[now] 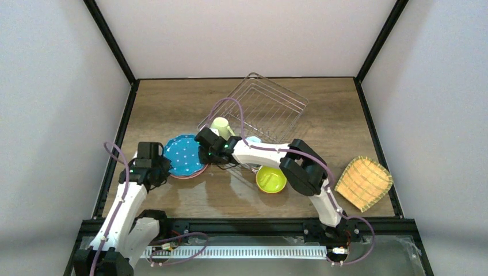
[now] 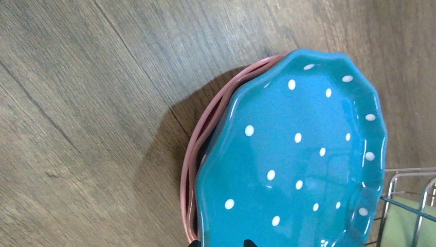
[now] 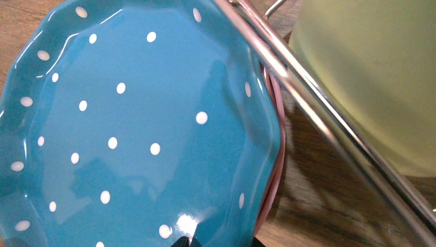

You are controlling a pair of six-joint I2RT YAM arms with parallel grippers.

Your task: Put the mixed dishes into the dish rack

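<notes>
A blue plate with white dots (image 1: pixel 183 154) lies on a stack of pink plates (image 1: pixel 187 176) left of the wire dish rack (image 1: pixel 273 109). My left gripper is part open at the stack's left rim, one fingertip near the pink edges and the other over the blue plate. On the opposite side, my right gripper is also part open, its tips on either side of the blue plate's rim. Whether any finger touches the plates cannot be told. A pale green mug (image 1: pixel 220 125) stands at the rack's left end.
A yellow-green bowl (image 1: pixel 270 179) sits in front of the rack, below the right forearm. A yellow checked cloth (image 1: pixel 363 183) lies at the far right. Close beside the right gripper runs the rack's wire rim (image 3: pixel 329 128).
</notes>
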